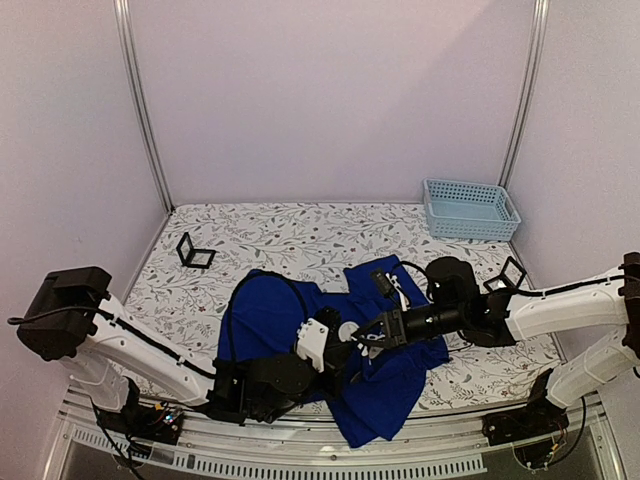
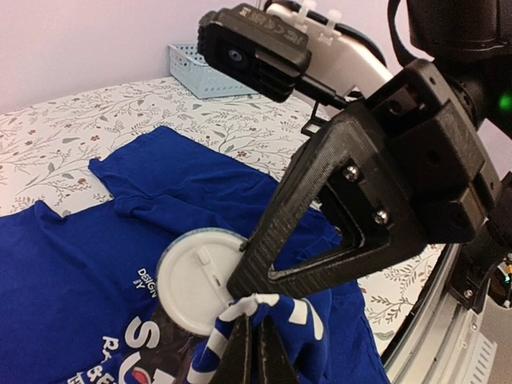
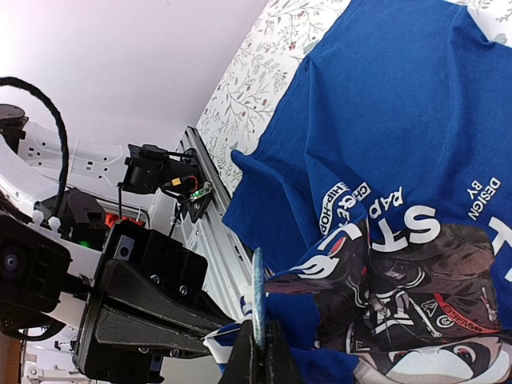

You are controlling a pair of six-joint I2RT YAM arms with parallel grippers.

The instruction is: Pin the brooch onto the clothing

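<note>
In the left wrist view the round brooch (image 2: 194, 282) shows its white back with the pin bar across it. My right gripper is shut on the brooch's edge. From the right wrist view the brooch (image 3: 258, 292) stands upright and edge-on between the right fingertips. A raised fold of the blue printed clothing (image 2: 308, 332) is pinched in my left gripper, close beside the brooch. The rest of the clothing (image 1: 375, 400) lies spread on the table. Whether the pin passes through the cloth cannot be made out.
A light blue basket (image 1: 470, 212) stands at the back right. One black stand (image 1: 195, 252) sits at the left and another (image 1: 510, 275) lies behind the right arm. Both grippers are very close together; the table's back middle is clear.
</note>
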